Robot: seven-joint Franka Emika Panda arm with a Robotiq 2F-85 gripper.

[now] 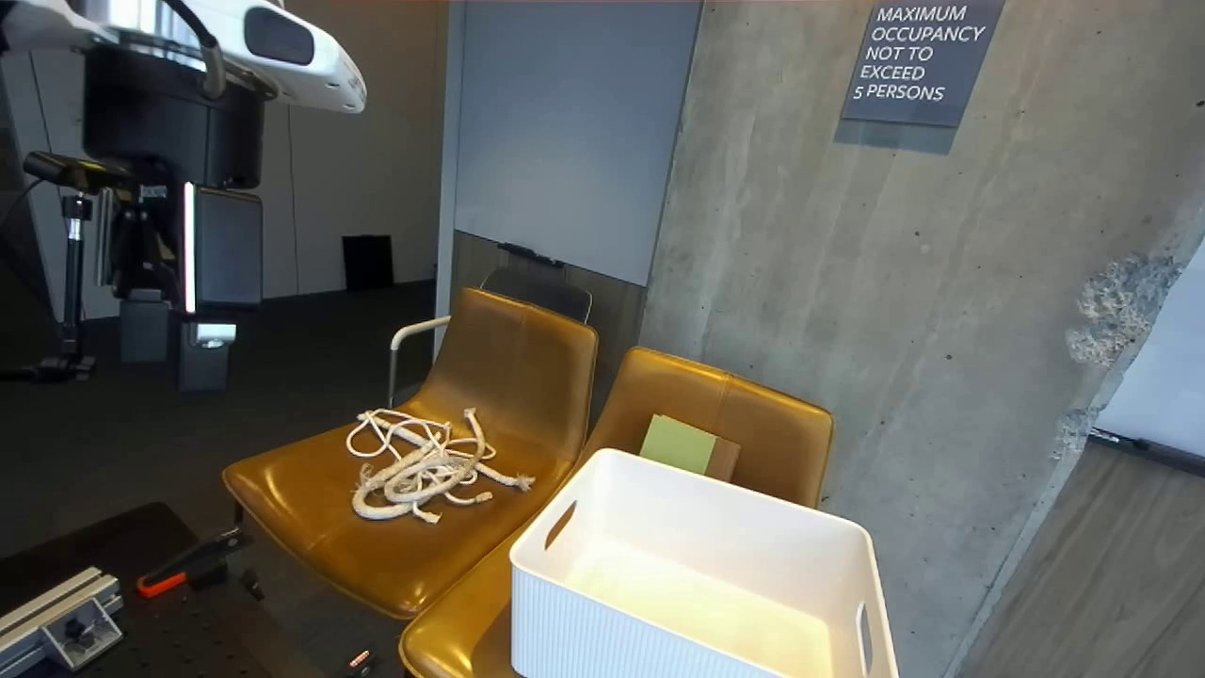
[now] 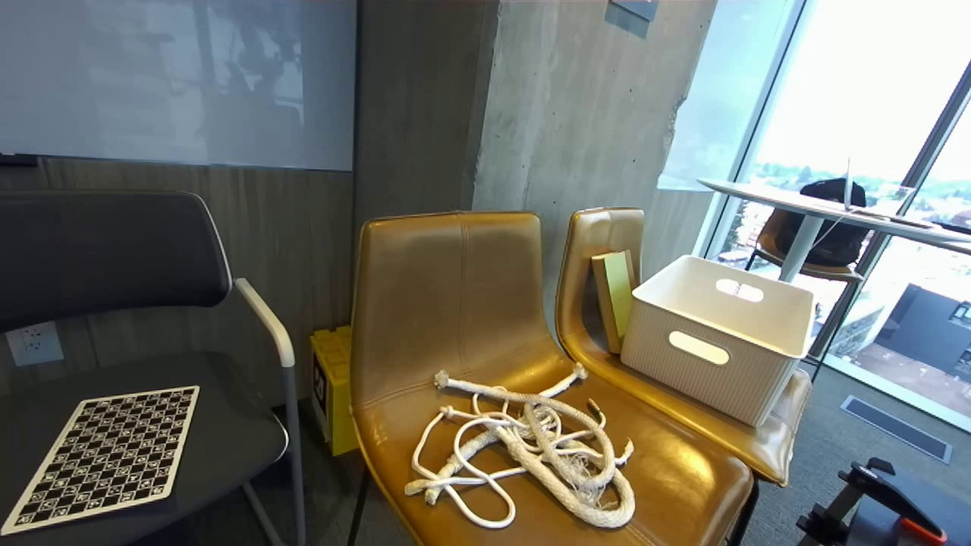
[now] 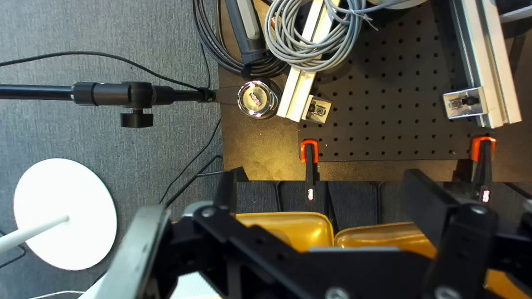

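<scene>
My gripper (image 1: pixel 174 360) hangs at the upper left of exterior view 1, above and away from the chairs. In the wrist view the gripper is open, its two dark fingers wide apart with nothing held between them. A loose tangle of white rope (image 2: pixel 537 446) lies on the seat of one tan chair (image 2: pixel 450 291). Beside it, a second tan chair (image 1: pixel 734 407) carries a white ribbed bin (image 1: pixel 689 621). The visible part of the bin's inside is empty. Out of exterior view 2 altogether is the gripper.
Green and brown flat pieces (image 2: pixel 614 300) lean behind the bin. A dark perforated board (image 3: pixel 389 99) is clamped to a table, with metal rails and coiled grey cable (image 3: pixel 314 45). To the left of the rope chair stands a black armchair (image 2: pixel 100 246) bearing a checkered board (image 2: pixel 109 450).
</scene>
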